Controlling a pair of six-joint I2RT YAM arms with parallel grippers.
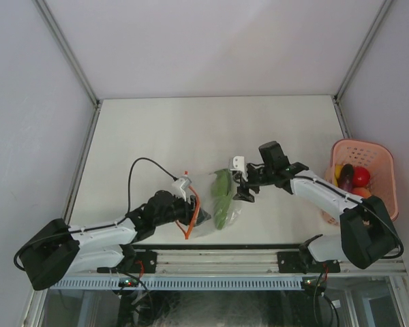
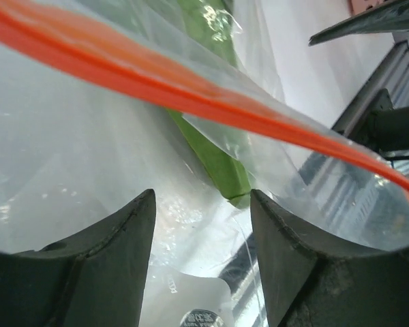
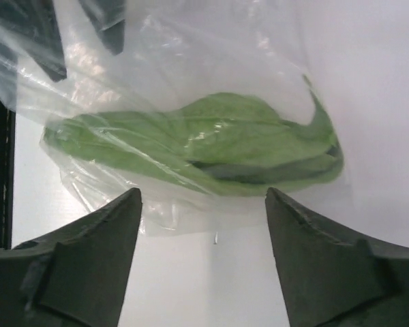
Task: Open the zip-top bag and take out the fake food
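A clear plastic bag (image 3: 273, 41) with an orange zip strip (image 1: 195, 204) lies near the table's front edge, its orange-edged mouth spread apart on the left. Inside it is a long green fake vegetable (image 1: 222, 197), seen through the plastic in the right wrist view. My left gripper is open at the bag's mouth; its dark fingers (image 3: 105, 24) show through the plastic in the right wrist view. The green item (image 2: 226, 174) lies beyond its fingertips, with nothing gripped. My right gripper stands open beside the bag's right side, its fingers empty.
A pink basket (image 1: 375, 147) at the right holds several pieces of fake food, including a red one (image 1: 360, 176) and a dark purple one (image 1: 345, 177). Bare table (image 1: 211, 129) stretches behind the bag. Both arms reach in from the front corners.
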